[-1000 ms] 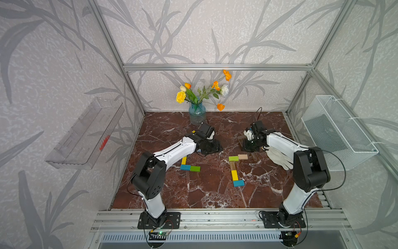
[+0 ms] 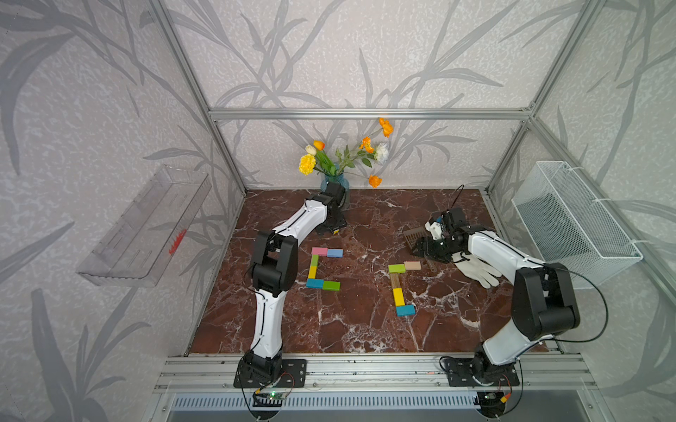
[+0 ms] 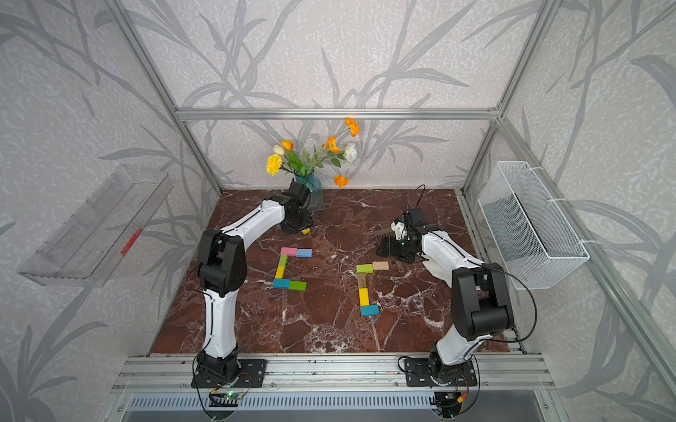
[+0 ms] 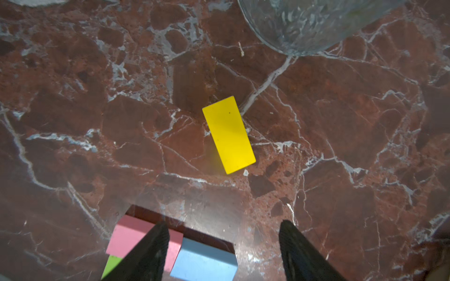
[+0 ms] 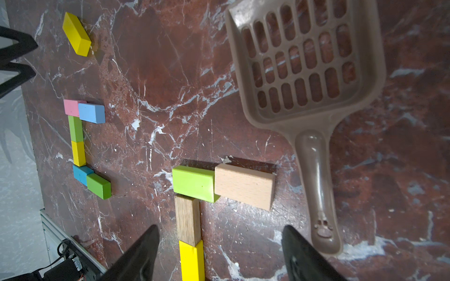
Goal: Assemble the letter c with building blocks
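A loose yellow block (image 4: pixel 228 134) lies below my left gripper, whose open fingers are empty. Left of centre, pink (image 2: pixel 319 251), light blue (image 2: pixel 334 253), green, yellow, teal (image 2: pixel 314 283) and green (image 2: pixel 331 286) blocks form a C. Right of centre, a light green block (image 5: pixel 193 182), a plain wooden block (image 5: pixel 243 185), a brown wooden block (image 5: pixel 187 220), a yellow block and a blue block (image 2: pixel 405 310) form a partial outline, with one block at the bottom. My right gripper is open above this group, nothing between its fingers.
A glass vase of flowers (image 4: pixel 318 23) stands at the back near the yellow block. A brown slotted scoop (image 5: pixel 314 173) and white gloves (image 2: pixel 480 273) lie at the right. A mesh basket (image 2: pixel 577 232) and clear tray (image 2: pixel 141 232) hang at the sides.
My left gripper has swung back and leftward, from over the C to near the vase and yellow block. My right arm has shifted slightly to the right.
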